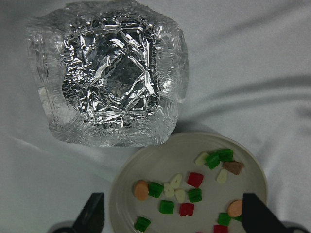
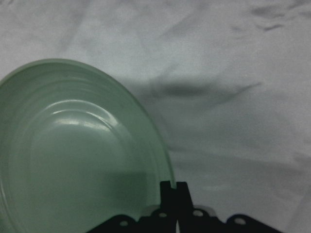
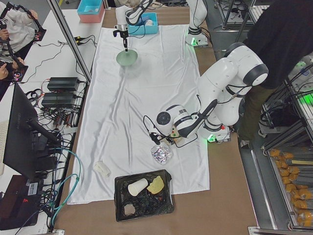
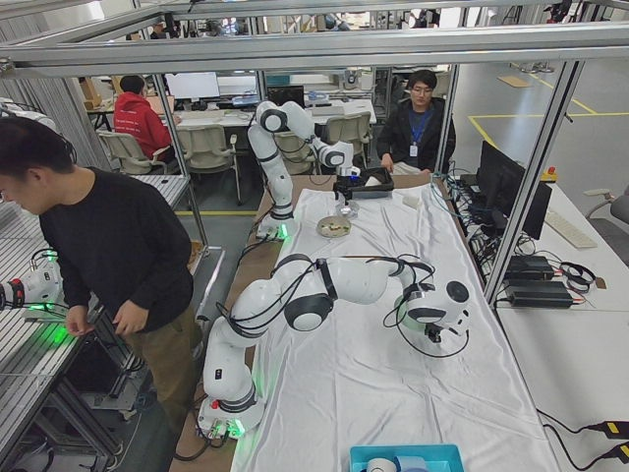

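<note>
A crumpled foil tray [image 1: 109,73] in a clear wrap lies beside a beige plate [image 1: 160,165] scattered with small green, red, cream, orange and brown pieces. My left gripper hangs open over them, its fingers wide apart at the view's bottom. At the far end, my right gripper is at the rim of a green plate [image 2: 87,150]; its fingers are together, and whether the rim is between them I cannot tell for sure.
A black bin [image 3: 144,205] with a white cup and yellow piece stands at the near end. A white object [image 3: 101,168] lies left of the foil. A blue bin [image 3: 151,29] is at the far end. A person stands beside the table.
</note>
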